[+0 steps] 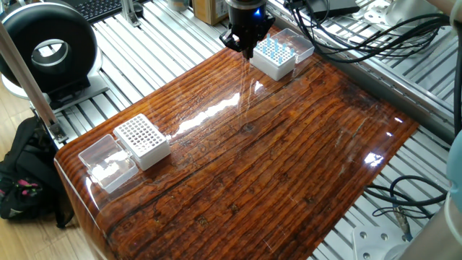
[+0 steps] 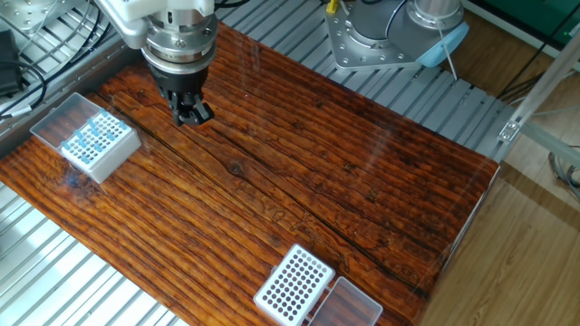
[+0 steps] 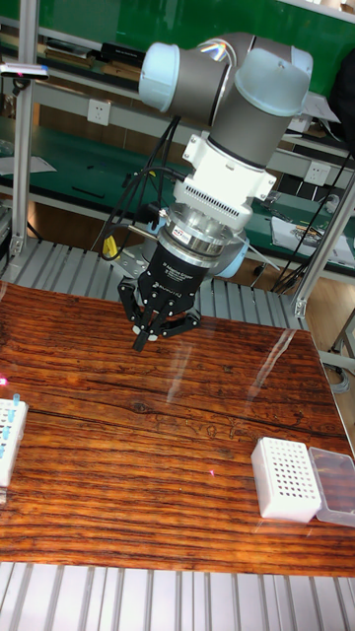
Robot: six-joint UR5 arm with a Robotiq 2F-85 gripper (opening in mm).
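Note:
My black gripper [image 1: 247, 53] hangs above the table, in front of the rack with blue tips. Its fingers are drawn together, and nothing shows between them. In exterior view 3 the gripper [image 3: 145, 341] points down over bare wood. One white rack [image 1: 273, 63] holds several blue pipette tips [image 2: 89, 138] standing upright in its holes. The other white rack [image 1: 143, 148], at the opposite end of the table, shows only dark holes and no blue tips. Both racks have clear lids folded open. In exterior view 3 the tip rack is cut off by the left edge.
The clear lid [image 1: 108, 160] of the empty-looking rack lies beside it, and the other lid [image 2: 69, 119] opens outward beyond the tip rack. Dark cables [image 1: 361, 43] run behind the tip rack. The middle of the glossy wooden table [image 1: 253, 159] is clear.

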